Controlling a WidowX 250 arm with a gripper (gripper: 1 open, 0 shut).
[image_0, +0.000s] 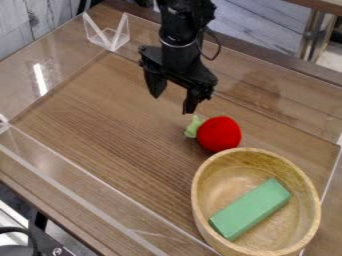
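My black gripper hangs over the back middle of the wooden table, open, with nothing seen between its fingers. Below it and to the right lies a red object with a pale green top, like a toy vegetable or fruit, apart from the gripper. A tan round bowl at the front right holds a green rectangular block.
A clear plastic V-shaped piece stands at the back left. A raised wooden edge runs along the back right. The left and centre of the table are otherwise clear. A black cable shows at the bottom left corner.
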